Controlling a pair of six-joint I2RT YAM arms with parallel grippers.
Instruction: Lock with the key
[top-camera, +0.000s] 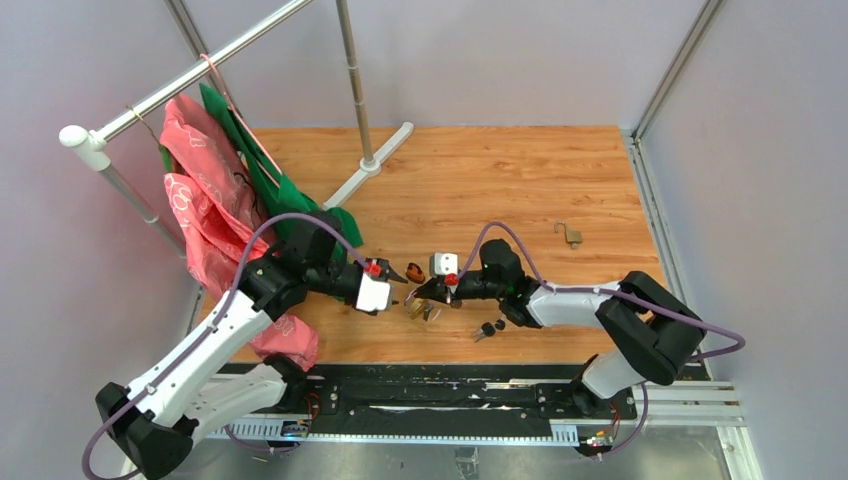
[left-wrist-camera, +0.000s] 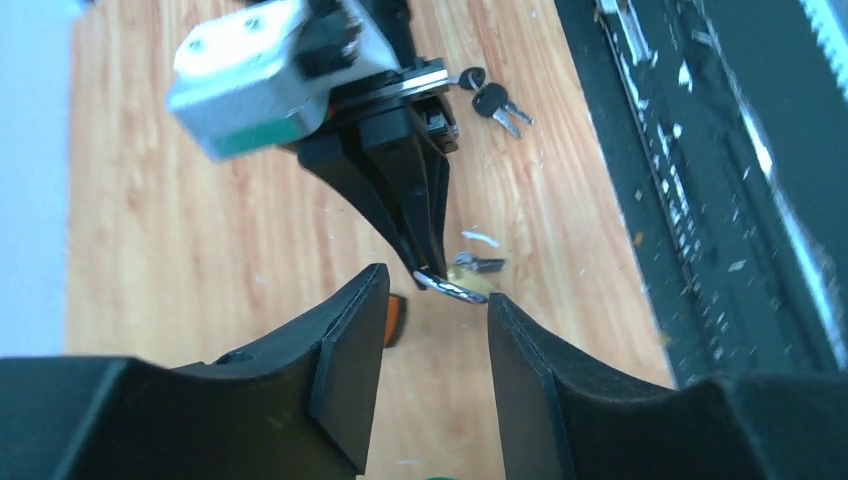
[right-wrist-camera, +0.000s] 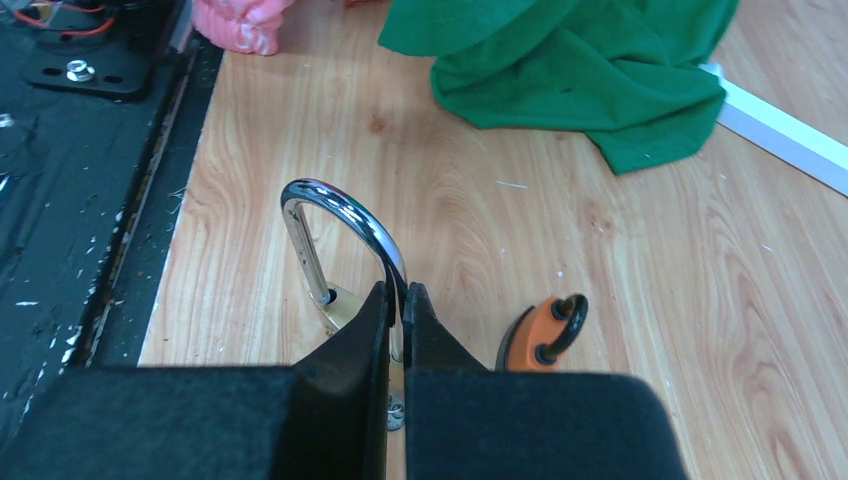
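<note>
A brass padlock (top-camera: 418, 309) with a chrome shackle (right-wrist-camera: 345, 205) is between the two arms, key metal showing beside its body. At the fingertips of my right gripper, shut, one side of the shackle passes between the fingers. The left wrist view shows the shackle (left-wrist-camera: 452, 289) at the right gripper's tips and part of the brass body (left-wrist-camera: 470, 279) behind it. My left gripper is open, its fingers apart on either side of the view of the shackle, not visibly touching it. Loose keys (top-camera: 487, 329) lie on the table below the right gripper.
An orange object with a dark loop (right-wrist-camera: 545, 332) lies close to the padlock. Another brass padlock (top-camera: 573, 236) rests at the right. Green cloth (top-camera: 275, 190) and pink cloth (top-camera: 205, 200) hang from a rack at the left. Bare wood fills the back middle.
</note>
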